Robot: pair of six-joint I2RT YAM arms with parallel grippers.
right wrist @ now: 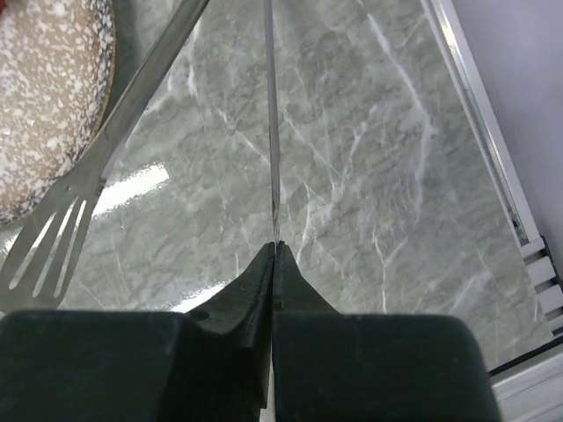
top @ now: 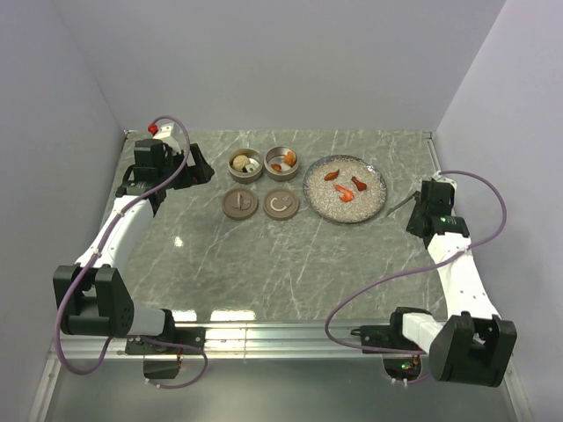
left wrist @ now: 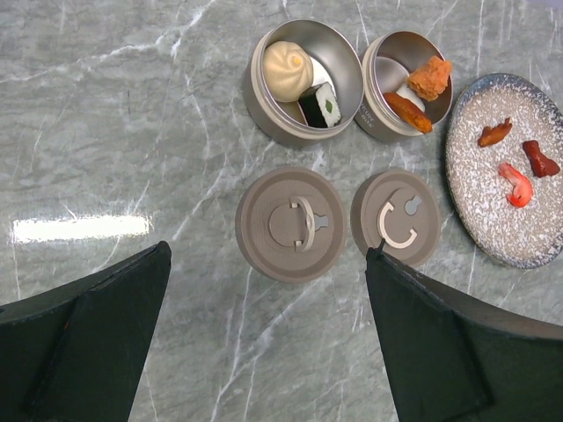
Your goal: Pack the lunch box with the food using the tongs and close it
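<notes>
Two steel containers stand at the back middle: the left one (left wrist: pixel 295 79) holds a bun and a sushi piece, the right one (left wrist: pixel 396 79) fried pieces. Their lids (left wrist: pixel 289 224) lie in front. The speckled plate (top: pixel 320 191) holds several food pieces, including a shrimp (left wrist: pixel 519 186). My left gripper (top: pixel 199 163) hangs open at the left, empty. At the right, my right gripper is shut; a thin metal utensil strip (right wrist: pixel 272 132) runs up from its tips, beside a slotted metal head (right wrist: pixel 53 246), apparently parts of one pair of tongs.
The front half of the marble table (top: pixel 281 272) is clear. The table's right edge and wall (right wrist: pixel 519 79) are close beside my right gripper.
</notes>
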